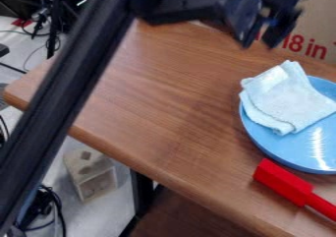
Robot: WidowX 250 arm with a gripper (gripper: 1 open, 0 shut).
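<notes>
The dark gripper (256,20) is at the top right, raised above the back of the table and blurred, so whether it is open or shut is unclear. Below it a folded pale blue-white cloth (282,98) lies on a blue plate (308,152) at the table's right edge. A red-handled tool (282,185) lies in front of the plate, running out of view to the right.
The wooden table (157,93) is clear in its middle and left. A cardboard box (312,39) stands behind. A dark bar crosses the left of the view, with cables and floor beyond the table's edge.
</notes>
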